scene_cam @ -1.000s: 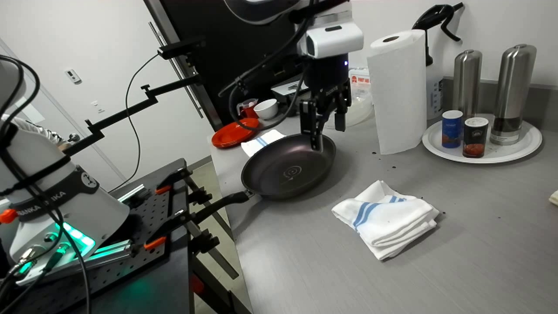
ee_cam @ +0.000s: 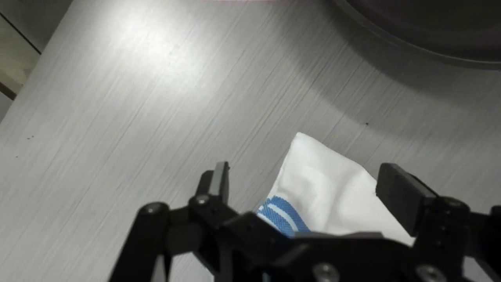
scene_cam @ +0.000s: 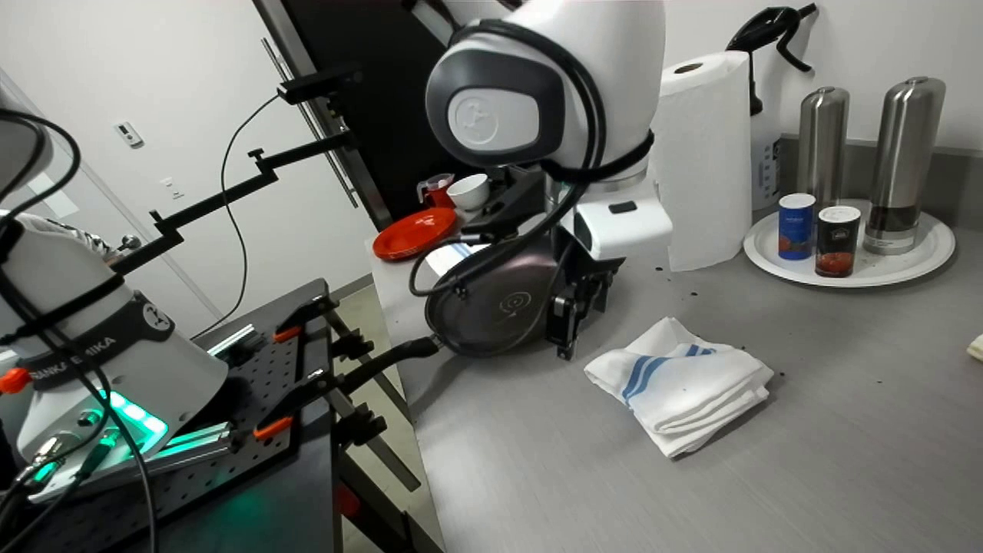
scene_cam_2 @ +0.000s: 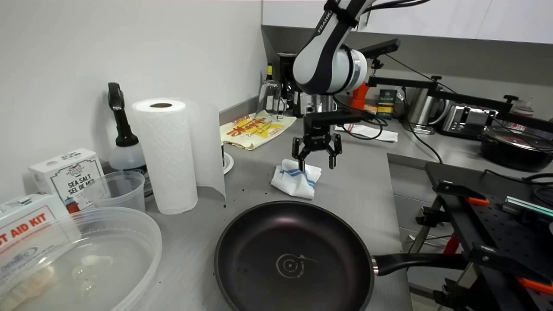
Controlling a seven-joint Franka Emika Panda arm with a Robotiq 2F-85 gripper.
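A folded white cloth with blue stripes (scene_cam: 686, 382) lies on the grey counter. In the wrist view part of the cloth (ee_cam: 324, 183) shows between the spread fingers, its lower part hidden by the gripper body. My gripper (scene_cam_2: 317, 155) is open and hangs above the counter near the cloth (scene_cam_2: 298, 181), holding nothing. From exterior view 1 the gripper (scene_cam: 580, 336) appears between the cloth and the black frying pan (scene_cam: 488, 309). The pan (scene_cam_2: 290, 238) sits on the counter, its handle reaching past the edge.
A paper towel roll (scene_cam_2: 164, 155) stands by the wall. Shakers and two steel grinders share a white plate (scene_cam: 848, 272). A clear plastic tub (scene_cam_2: 129, 228) sits at the near left in exterior view 2. Bare counter (scene_cam: 571, 470) lies in front of the cloth.
The gripper has come down and forward from over the pan toward the cloth, and its arm now covers part of the pan. Cloth and pan have not moved.
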